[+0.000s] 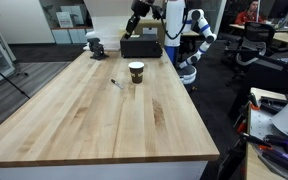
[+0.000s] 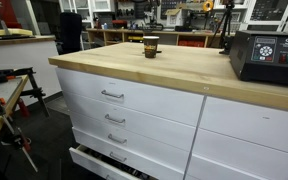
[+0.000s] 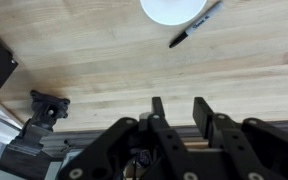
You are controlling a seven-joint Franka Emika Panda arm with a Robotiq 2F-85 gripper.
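Observation:
My gripper stands open in the wrist view, its two dark fingers apart and nothing between them. It is high over the wooden table, with bare wood showing past the fingertips. A paper cup (image 1: pixel 136 72) with a dark brown band stands upright on the table; from above, the white cup (image 3: pixel 174 8) is cut by the top edge. Beside it lies a dark marker (image 3: pixel 196 24), seen as a small thin pen (image 1: pixel 117 84) in the first exterior view. The second exterior view shows the same cup (image 2: pixel 150 46) but not my gripper.
A black box-shaped device (image 2: pixel 269 57) sits at the table's end, close to the arm. Another small dark device (image 1: pixel 96 46) stands to its left. Below the tabletop, the lowest drawer (image 2: pixel 99 165) is pulled out. Most of the wooden top (image 1: pixel 84 115) is clear.

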